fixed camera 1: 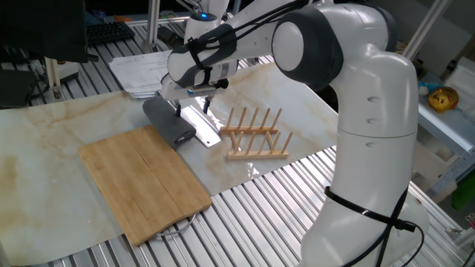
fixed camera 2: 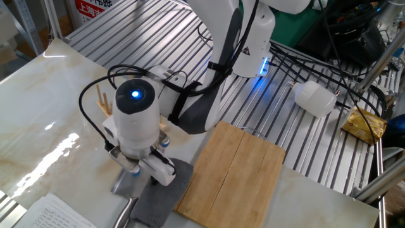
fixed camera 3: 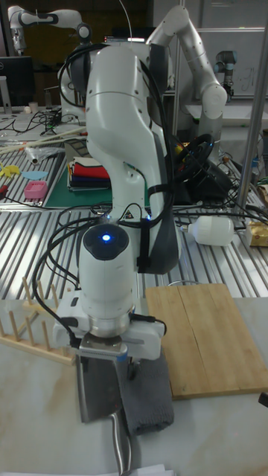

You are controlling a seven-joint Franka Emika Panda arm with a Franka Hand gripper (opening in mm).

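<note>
My gripper (fixed camera 1: 192, 108) points down with its two fingers spread apart, above a cleaver and a grey cloth. The cleaver's broad metal blade (fixed camera 3: 96, 390) lies on the marbled sheet, and its metal handle (fixed camera 3: 120, 445) extends away from the robot base. Beside the blade rests the folded grey cloth (fixed camera 1: 168, 121); one dark finger (fixed camera 1: 178, 110) appears in front of it, while the other stands over the blade side. Nothing shows held between the fingers. Whether the fingertips touch the cloth or cleaver is hard to tell, as the hand covers that spot in the other views.
A wooden cutting board (fixed camera 1: 145, 182) lies close to the cloth. On the blade's other side stands a wooden peg rack (fixed camera 1: 256, 141). Papers (fixed camera 1: 137, 74) lie beyond the hand. The marbled sheet (fixed camera 1: 44, 163) is bare left of the board.
</note>
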